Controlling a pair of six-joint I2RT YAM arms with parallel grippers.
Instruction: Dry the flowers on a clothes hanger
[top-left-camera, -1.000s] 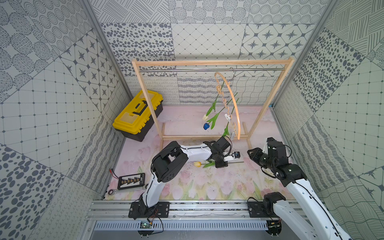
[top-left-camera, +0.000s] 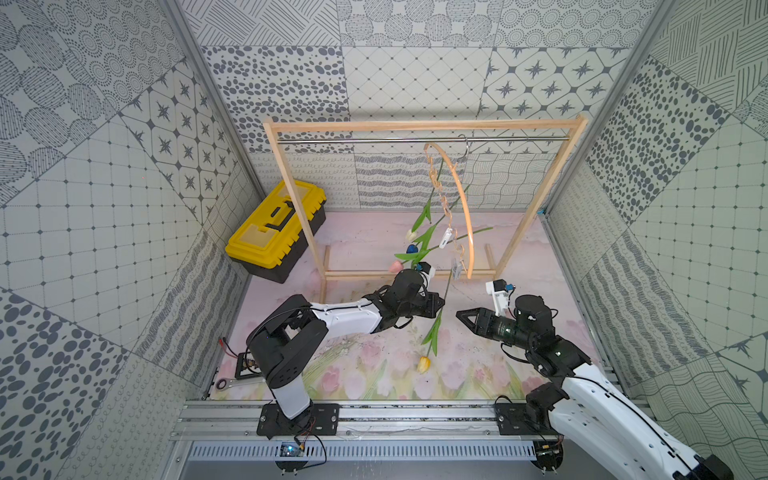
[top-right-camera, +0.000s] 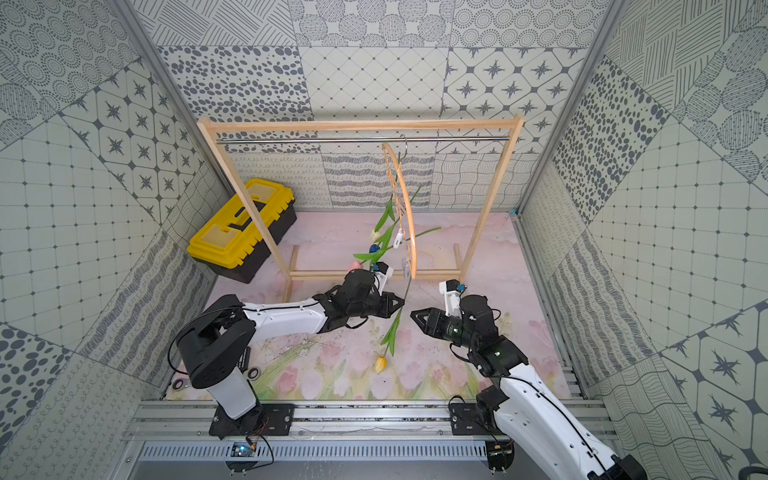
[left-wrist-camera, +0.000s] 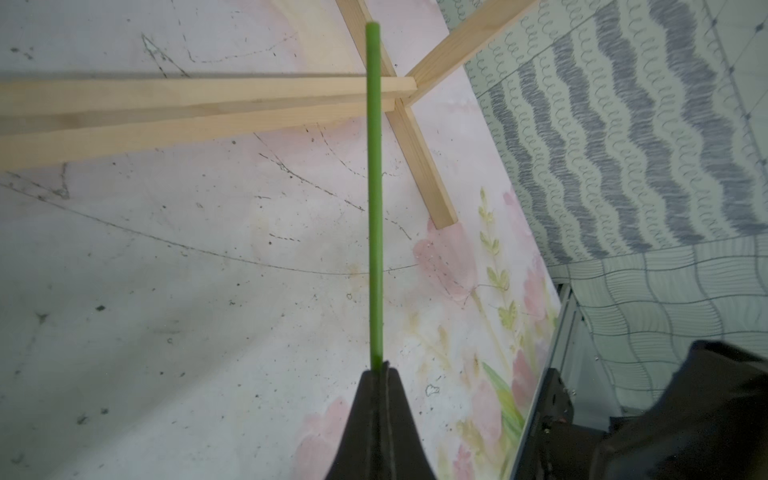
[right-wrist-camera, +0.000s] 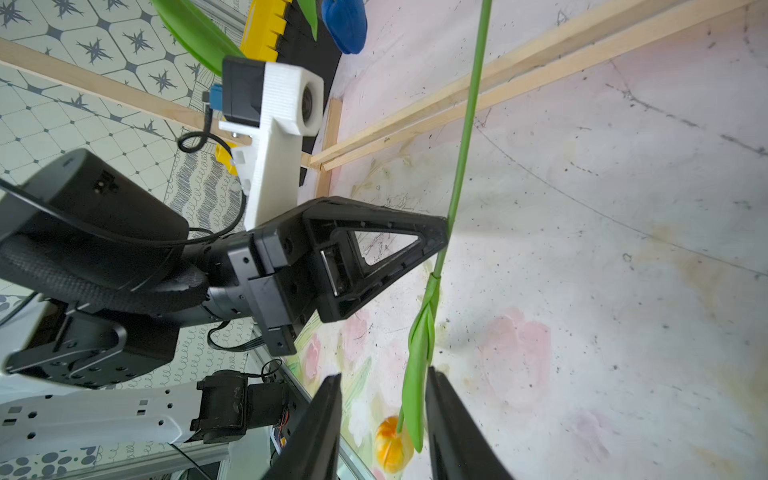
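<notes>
The yellow tulip (top-left-camera: 423, 365) hangs head down, its stem caught in my left gripper (top-left-camera: 438, 305), which is shut; the green stem (left-wrist-camera: 374, 200) rises straight from the fingertips in the left wrist view. My right gripper is open, its two fingers apart; the tulip's leaf (right-wrist-camera: 416, 376) appears behind and between them. The wooden hanger (top-left-camera: 465, 200) hangs from the rack's metal bar (top-right-camera: 320, 141). A white clothespin (top-left-camera: 446, 237) and a grey one (top-left-camera: 458, 268) dangle from it. White (top-left-camera: 410, 237), blue (top-left-camera: 412, 249) and pink (top-left-camera: 396, 267) tulips hang beneath, partly overlapped by the left arm.
The wooden rack (top-left-camera: 288, 184) spans the back, with its low crossbar (top-left-camera: 360, 275) behind the arms. A yellow and black toolbox (top-left-camera: 276, 224) stands at the left. Tools (top-left-camera: 224, 384) lie front left. The front right of the floral table is free.
My left gripper has raised the yellow tulip from lying flat to nearly upright, flower down. The right gripper has moved left toward it. The hanger has swung slightly left.
</notes>
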